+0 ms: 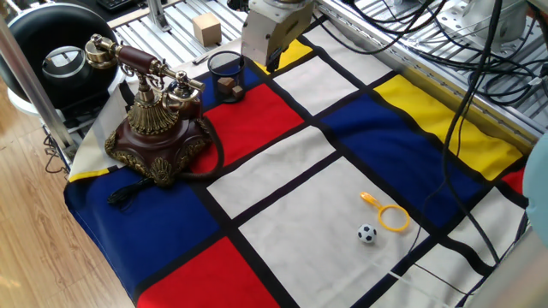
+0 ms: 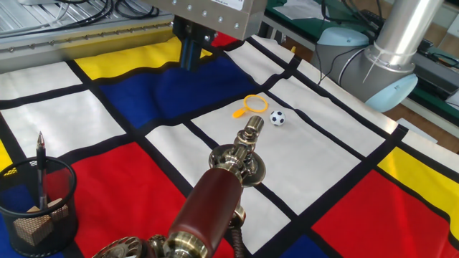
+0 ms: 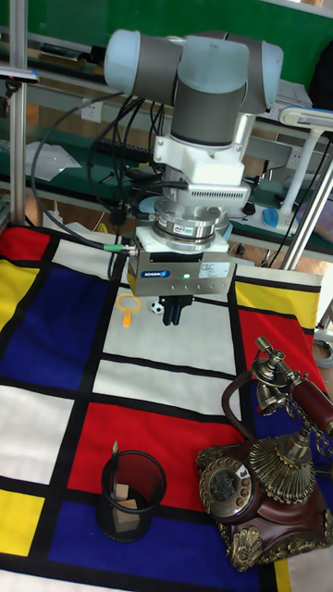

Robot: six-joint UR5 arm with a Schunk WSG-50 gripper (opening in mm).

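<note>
My gripper (image 3: 172,320) hangs in the air above the cloth, pointing down. Its dark fingers (image 2: 188,54) stand close together, and nothing shows between them, so it looks shut. On a large white square of the cloth lie a yellow magnifier-like ring with a handle (image 1: 393,217) and a small black-and-white soccer ball (image 1: 367,233), side by side and apart. A black mesh pen cup (image 2: 37,215) holds a pen (image 2: 41,161) and small wooden blocks (image 2: 43,228). The gripper touches none of these.
An antique telephone (image 1: 158,128) of dark red and brass stands tall on the cloth, its cord trailing. Beyond the cloth sits a wooden block (image 1: 206,29). Black cables (image 1: 454,128) hang at the right. The cloth's middle squares are clear except for the yellow ring and the soccer ball.
</note>
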